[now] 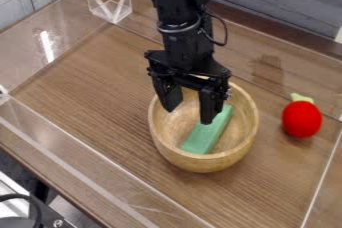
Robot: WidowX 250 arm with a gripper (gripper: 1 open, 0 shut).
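Observation:
The black robot arm reaches down from the top centre, and its open gripper (189, 99) hangs low over a tan bowl (174, 144), with one finger at each side near the rim's back half. A green oblong object (206, 132) lies in the bowl, below and in front of the right finger. Whether the fingertips touch the bowl or its contents cannot be told.
A red tomato-like object (302, 120) with a pale green piece behind it lies right of the bowl. A clear holder (107, 4) stands at the back left. The wooden table is clear at left and front.

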